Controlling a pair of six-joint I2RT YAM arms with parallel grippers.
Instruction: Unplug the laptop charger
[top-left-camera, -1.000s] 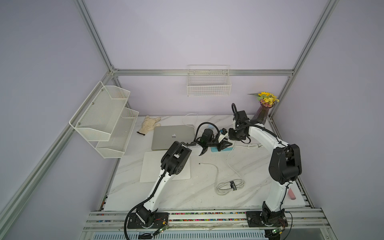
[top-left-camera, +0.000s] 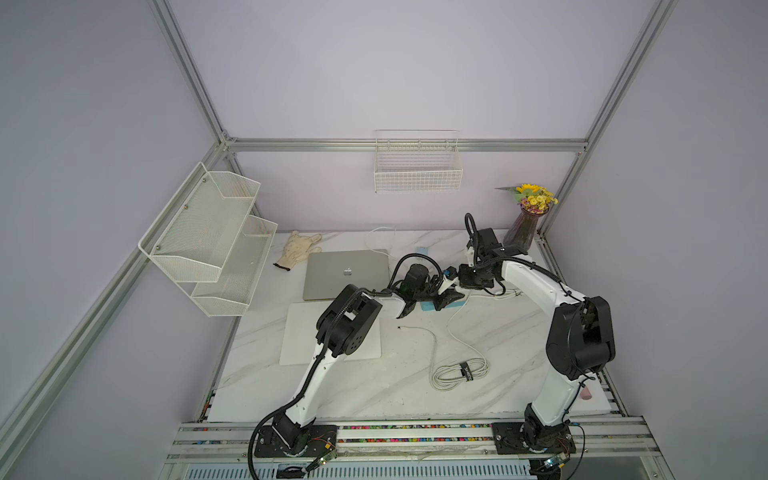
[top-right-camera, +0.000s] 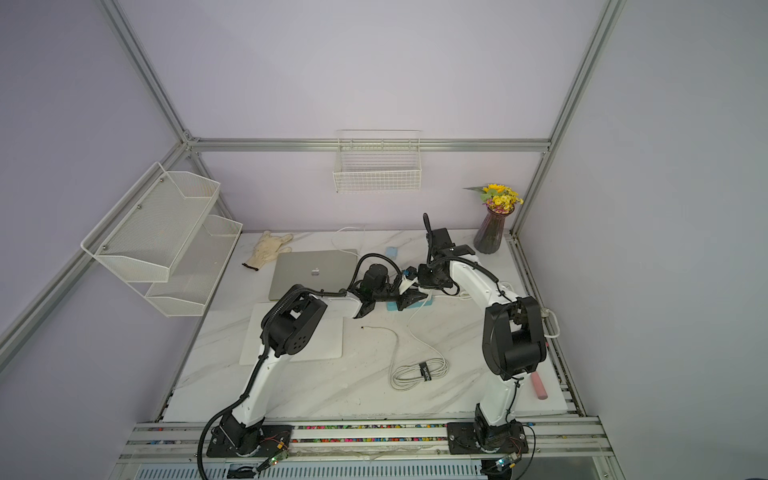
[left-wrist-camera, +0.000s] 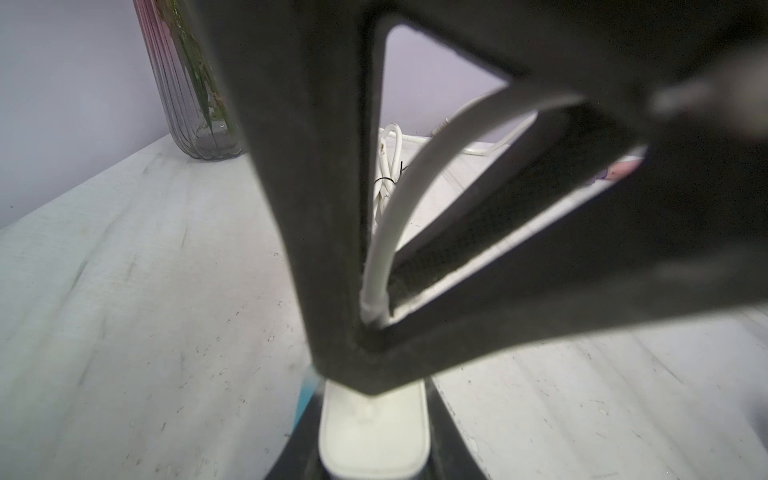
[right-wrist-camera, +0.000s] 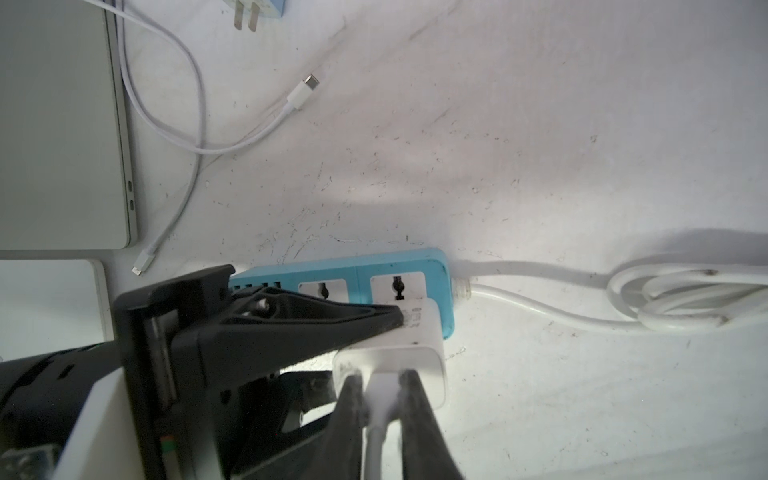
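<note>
The white charger block (right-wrist-camera: 424, 344) stands over one end of the blue power strip (right-wrist-camera: 428, 262). Whether its prongs sit in a socket is hidden. My left gripper is shut on the charger, which also shows as a rounded white end (left-wrist-camera: 373, 448) in the left wrist view. A white cable plug (right-wrist-camera: 382, 392) at the charger's outer face lies between the fingertips of my right gripper. How firmly they press on it cannot be judged. A black finger (left-wrist-camera: 344, 344) of the right gripper blocks much of the left wrist view.
A grey laptop (top-left-camera: 345, 274) and a white slab (top-left-camera: 320, 344) lie to the left. Loose cables include a coil (top-left-camera: 460, 373) in front. A vase (top-left-camera: 524, 230) stands behind the right arm. The front middle is mostly clear.
</note>
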